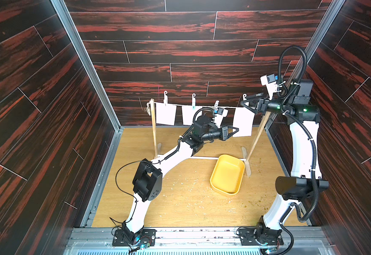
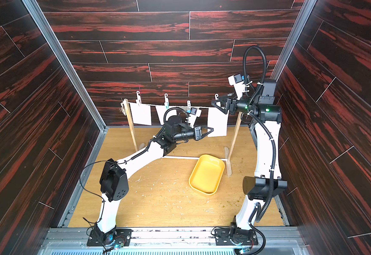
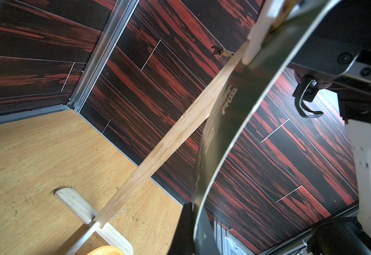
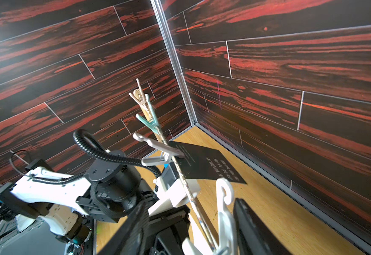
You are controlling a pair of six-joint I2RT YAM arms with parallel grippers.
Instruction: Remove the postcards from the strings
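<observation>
White postcards hang by clothespins from a string: two at the left (image 1: 165, 114), a third mostly behind my left arm, and the rightmost postcard (image 1: 243, 123) near the right pole. My left gripper (image 1: 237, 129) is shut on that rightmost postcard's lower left edge; in the left wrist view the bowed card (image 3: 228, 127) runs down between the fingertips. Higher up, my right gripper (image 1: 243, 102) is at the white clothespin (image 4: 225, 212) holding this card. Its fingers are partly open around the pin, which sits close to the right finger (image 4: 253, 229), with a gap toward the other one.
A yellow tray (image 1: 228, 174) stands empty on the table below the rightmost card. The string is tied to wooden poles (image 1: 153, 131) on a frame. My left arm crosses in front of the middle cards. The table's front left is clear.
</observation>
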